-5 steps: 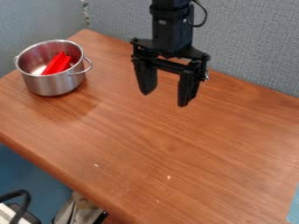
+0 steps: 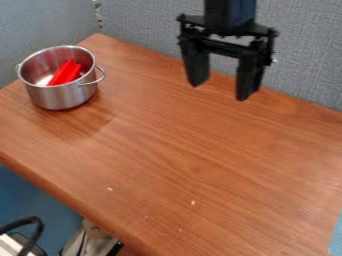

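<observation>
My black gripper (image 2: 222, 66) hangs at the top right of the camera view, over the back part of the wooden table, open with nothing between its two fingers. A steel pot (image 2: 56, 93) with wire side handles stands at the left of the table, apart from the gripper, with red objects (image 2: 66, 74) inside it.
The middle and right of the wooden table (image 2: 174, 170) are clear. A grey padded wall (image 2: 307, 70) runs along the back. Cables and some gear lie below the table's front left edge.
My gripper has moved up and to the right, away from the pot, still open. The pot and its contents have not moved.
</observation>
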